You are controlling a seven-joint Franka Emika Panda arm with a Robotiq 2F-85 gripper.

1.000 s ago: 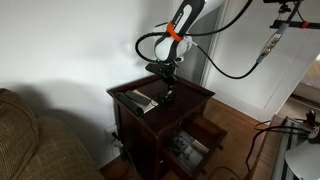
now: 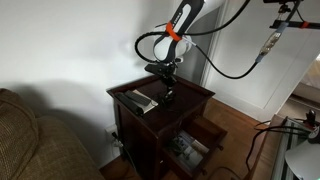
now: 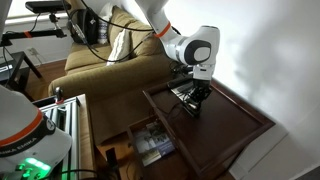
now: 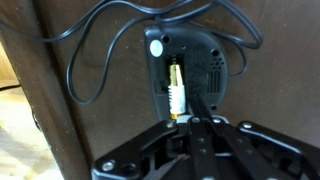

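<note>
A black device (image 4: 158, 75) with a speaker-like grille and an open battery recess lies on the brown cabinet top. In the wrist view, a battery (image 4: 177, 95) with a white and orange wrapper lies lengthwise in the recess; its near end is close to my fingers. My gripper reaches down over the device's near part, its fingers shut together. Nothing shows between them; whether they touch the device or battery cannot be told. Exterior view 1 shows the gripper (image 2: 168, 84) pointing down just above the dark device (image 2: 166, 99).
A black cable (image 4: 100, 12) loops across the top beside the device. Two long, dark items and a white, flat one (image 2: 141, 101) lie to the left in exterior view 1. Below, an open drawer (image 2: 187, 151) holds several things. In exterior view 2, the cabinet top (image 3: 232, 122) has bare room.
</note>
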